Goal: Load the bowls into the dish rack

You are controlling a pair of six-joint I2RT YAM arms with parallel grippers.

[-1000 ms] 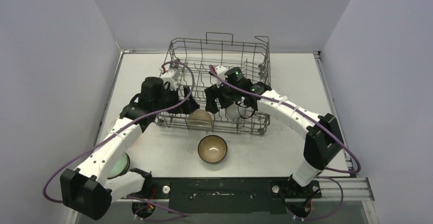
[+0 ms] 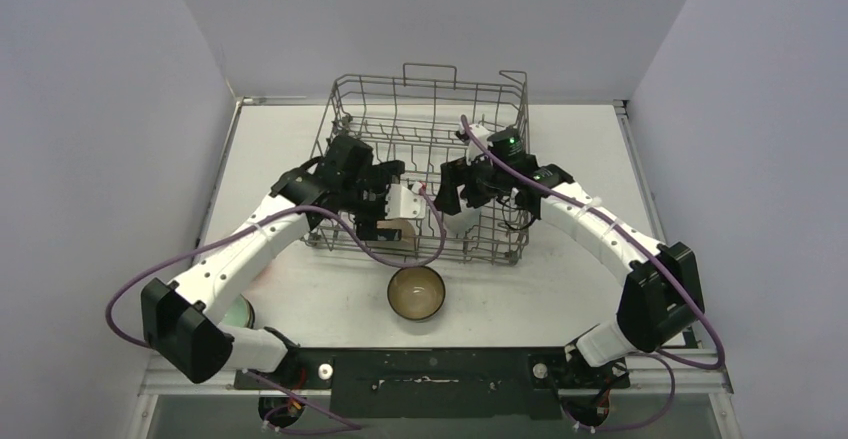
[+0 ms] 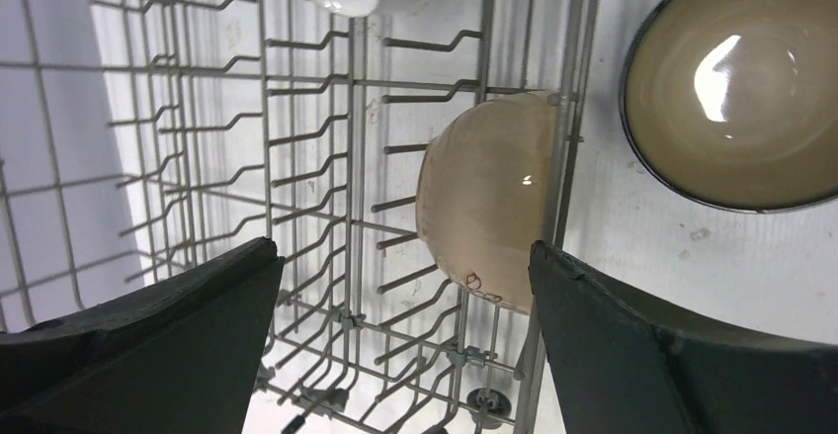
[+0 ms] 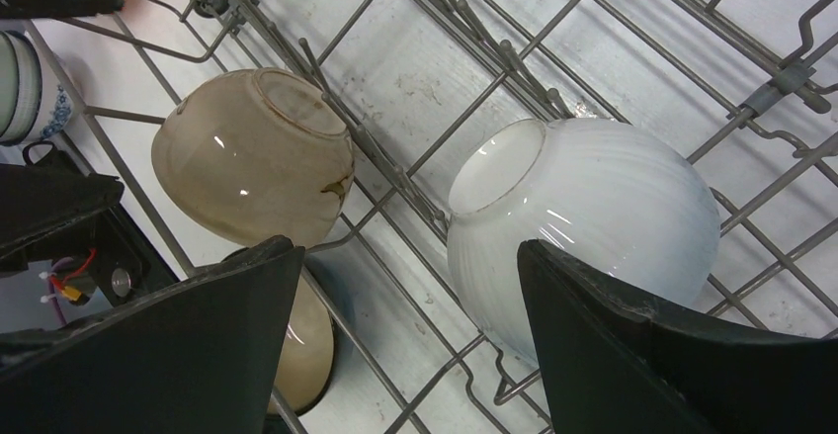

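Note:
The wire dish rack (image 2: 430, 79) holds a brown bowl (image 3: 484, 187) on its side near the front and a white bowl (image 4: 583, 217) farther right. My left gripper is open above the brown bowl, empty between the fingers. My right gripper hangs open over the white bowl, holding nothing. Outside the rack, another brown bowl (image 2: 416, 293) rests upright on the white surface in front of it.
Stacked bowls (image 2: 232, 321) sit at the front left, partly hidden by my left arm. The surface (image 2: 590, 289) right of the rack is clear, and grey walls surround the work area.
My left gripper has swung right and turned over the front of the rack. My right gripper has moved right toward the white bowl. The bowls appear where they were.

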